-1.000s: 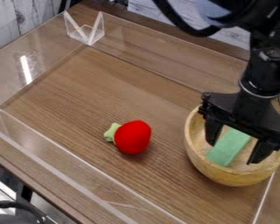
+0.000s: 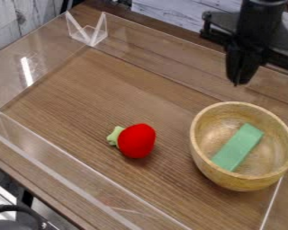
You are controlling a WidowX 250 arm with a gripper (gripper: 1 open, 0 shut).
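Observation:
My gripper (image 2: 243, 67) hangs at the upper right, raised behind a wooden bowl (image 2: 266, 175); I cannot tell how far its fingers are apart, and no object shows in them. A green block (image 2: 238, 147) lies inside the bowl at the lower right. A red tomato-like object (image 2: 137, 141) with a green top rests on the wooden table left of the bowl.
A clear, wire-like holder (image 2: 89, 29) stands at the upper left. The table's middle and left are bare except for the red tomato-like object and the clear holder. A dark round object shows at the lower left corner.
My gripper has moved up and back, away from the bowl. The green block is now fully uncovered in the bowl.

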